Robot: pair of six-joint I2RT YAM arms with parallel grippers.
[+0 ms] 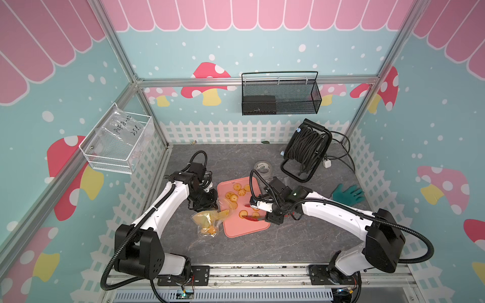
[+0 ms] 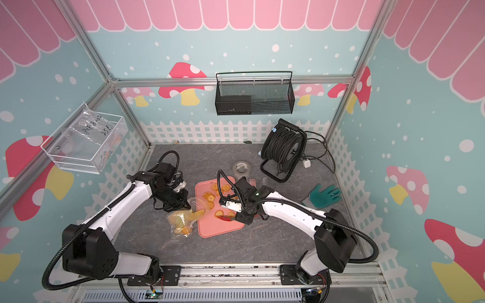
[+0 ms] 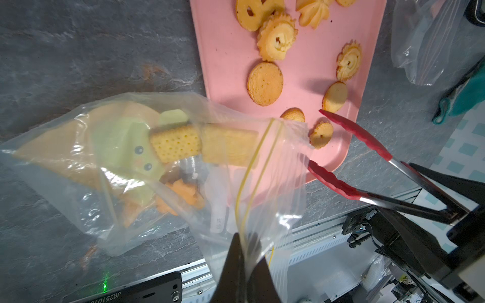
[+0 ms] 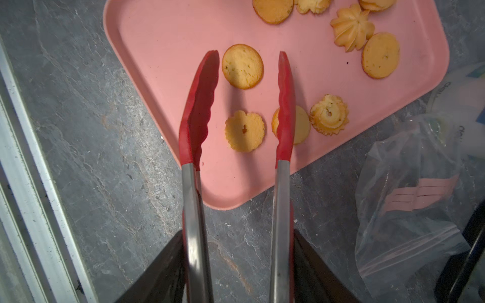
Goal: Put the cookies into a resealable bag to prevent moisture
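Note:
My left gripper is shut on the mouth edge of the clear resealable bag [image 3: 126,212], which hangs over the tray's left side. Inside it show a rectangular cookie [image 3: 176,142], other biscuits and a green cartoon print. My right gripper has its fingers on the outer sides of red-tipped tongs [image 4: 199,111]. The tong tips stand apart above the tray, with nothing clamped between them. Below and between them lie a round cookie [image 4: 242,66] and a flower-shaped cookie [image 4: 244,131]. Another round cookie [image 4: 302,125] is partly hidden by the right tong tip.
The pink tray [image 1: 237,231] carries several more cookies at its back. Beyond it stands a tape roll [image 1: 262,168]. An empty-looking clear bag [image 4: 404,212] lies beside the tray. A cable reel [image 1: 305,151] and teal glove [image 1: 348,194] sit right; the front table is clear.

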